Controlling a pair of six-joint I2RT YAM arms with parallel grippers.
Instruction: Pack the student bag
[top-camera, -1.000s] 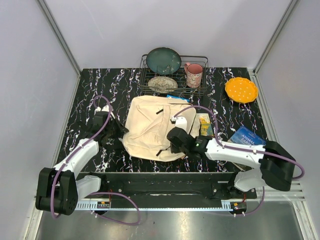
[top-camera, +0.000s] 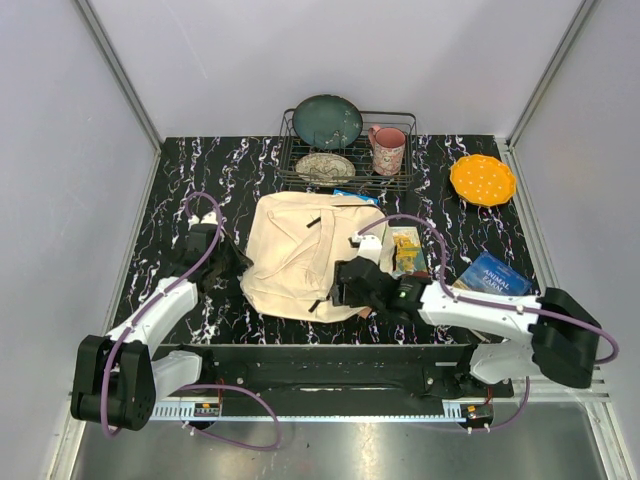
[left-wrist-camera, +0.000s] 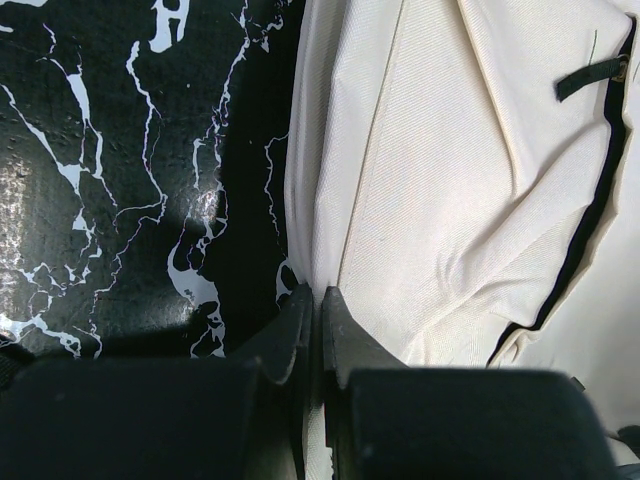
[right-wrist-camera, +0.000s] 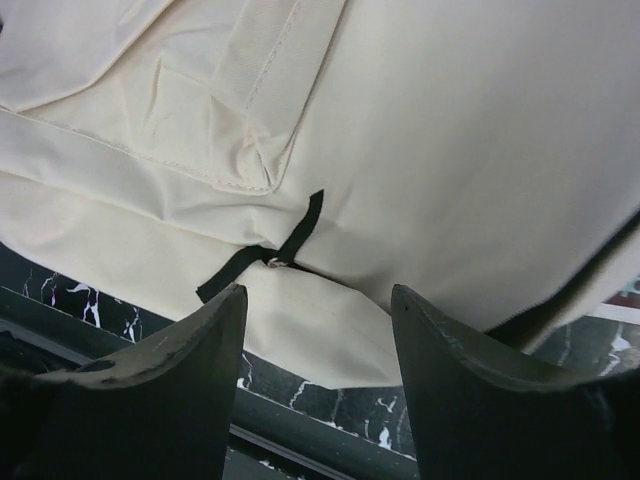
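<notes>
A cream canvas bag (top-camera: 295, 250) lies flat across the middle of the dark marble counter. My left gripper (top-camera: 242, 262) is shut on its left edge; in the left wrist view the fingers (left-wrist-camera: 270, 400) pinch the folded fabric. My right gripper (top-camera: 345, 285) is over the bag's lower right part, open, with a black strap and zipper pull (right-wrist-camera: 295, 240) showing between and beyond its fingers in the right wrist view.
Books (top-camera: 490, 275) and small packets (top-camera: 408, 245) lie right of the bag, partly under the right arm. A wire rack (top-camera: 290, 165) with plates and a mug stands behind; an orange plate (top-camera: 482, 180) is at the back right.
My right gripper has shifted over the bag's lower right. The bag's left edge has moved slightly leftward since a second ago with my left gripper.
</notes>
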